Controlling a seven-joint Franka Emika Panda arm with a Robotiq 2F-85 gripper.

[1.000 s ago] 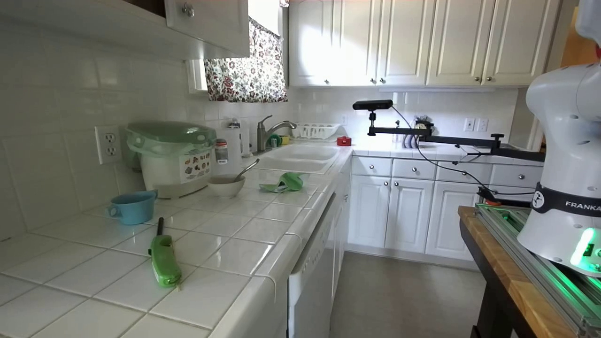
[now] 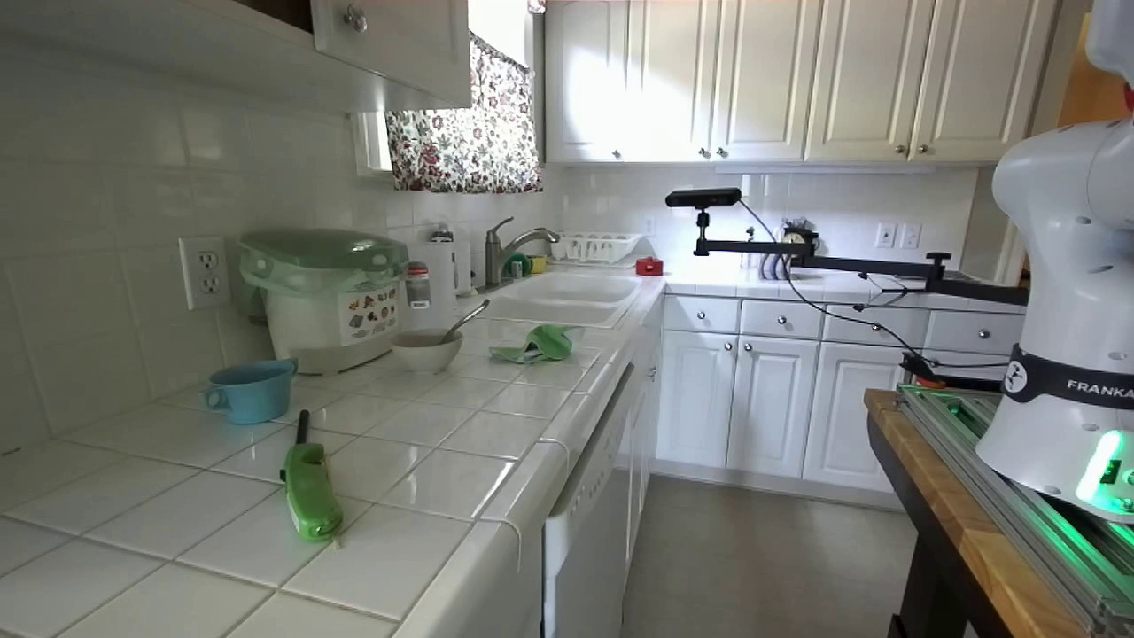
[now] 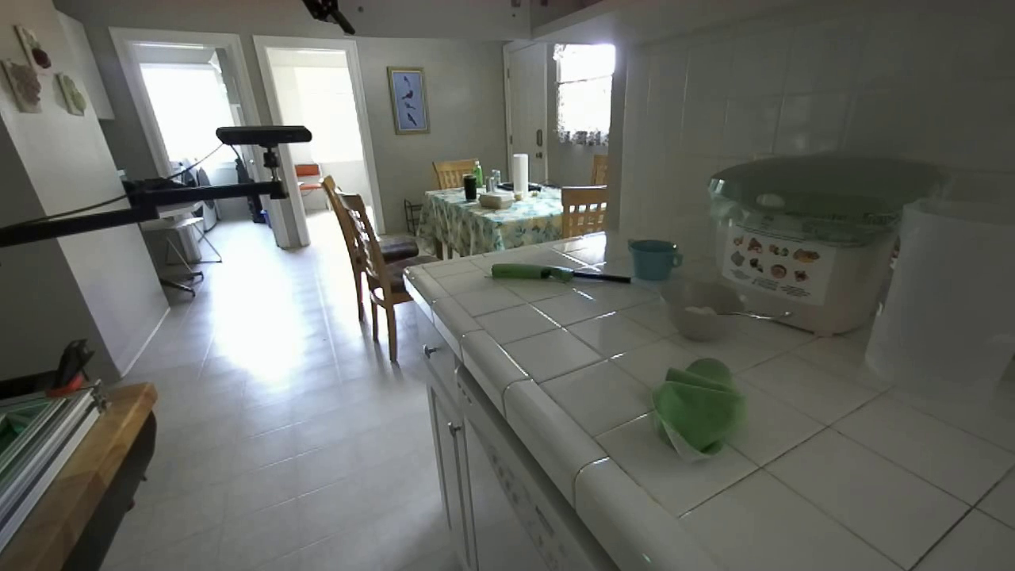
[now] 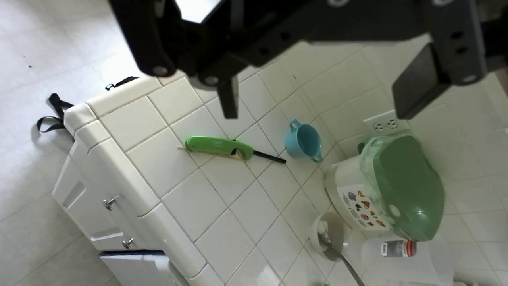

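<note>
My gripper hangs high above the counter in the wrist view, its two fingers spread wide and nothing between them. Below it a green lighter point(image 4: 216, 145) with a black nozzle lies on the white tiles, a thin stick alongside it. The nozzle points toward a blue two-handled cup point(image 4: 303, 141) that stands upright near the wall. A pale bowl point(image 2: 428, 349) with a spoon in it sits further along. Beyond that, a crumpled green cloth point(image 3: 699, 408) rests near the counter's front part. Exterior view 2 shows the gripper, just a bit of it at the top edge.
A bulky container with a green lid point(image 4: 410, 186) stands against the tiled wall beside the bowl. The sink point(image 2: 563, 296) and faucet point(image 2: 510, 250) are at the far end. Bare tiles point(image 3: 576, 352) lie between the lighter and the cloth.
</note>
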